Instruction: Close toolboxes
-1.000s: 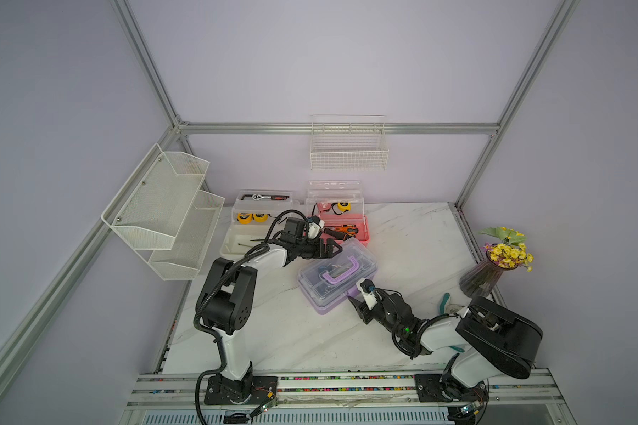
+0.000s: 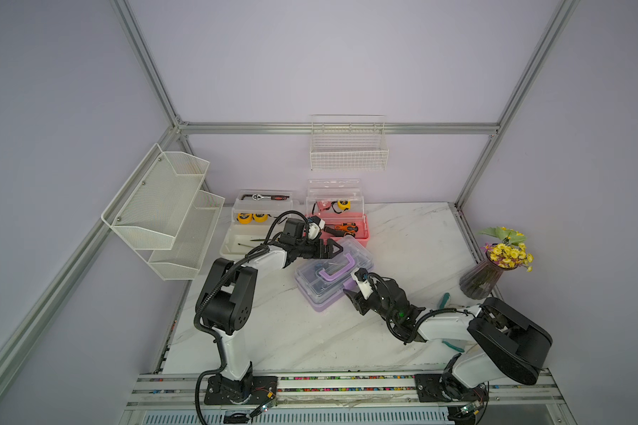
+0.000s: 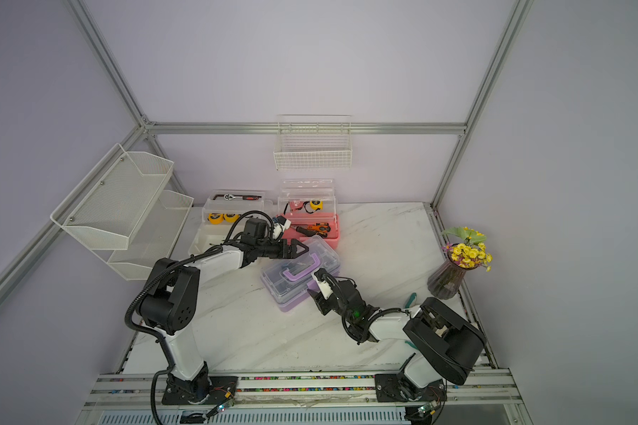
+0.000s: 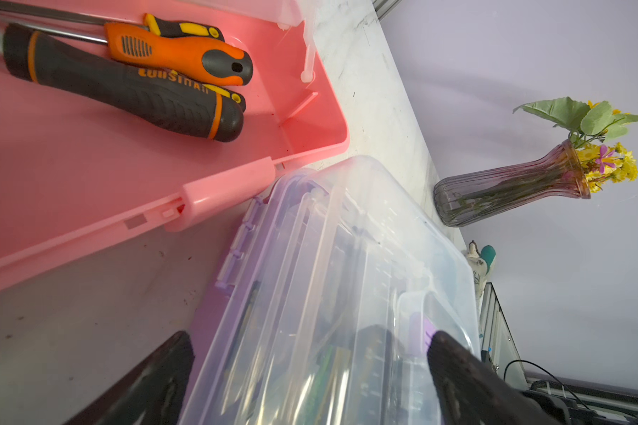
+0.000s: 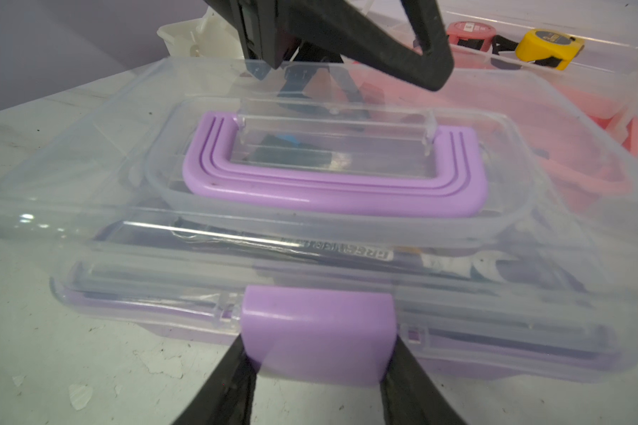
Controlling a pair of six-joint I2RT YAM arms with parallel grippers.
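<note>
A purple toolbox (image 2: pixel 312 287) with a clear lid (image 5: pixel 319 248) and a purple handle (image 5: pixel 333 194) stands mid-table, its lid down over the base. My right gripper is shut on the purple latch (image 5: pixel 319 333) at its front, one finger on each side. Over the lid's rear part, my left gripper stands open with nothing held. Behind, a pink toolbox (image 4: pixel 191 205) has its lid up and screwdrivers (image 4: pixel 184 60) inside. The white toolbox (image 2: pixel 230 244), partly behind my left arm, is also open.
A vase of yellow flowers (image 2: pixel 480 279) stands at the right table edge. Gloves with teal parts (image 2: pixel 443 300) lie partly under my right arm. Wire baskets (image 2: pixel 348 150) hang on the walls. Table space is clear at right-back and in front.
The purple toolbox has shifted slightly left and back. My right gripper has moved a little left and up with its latch, while the left arm has stayed still.
</note>
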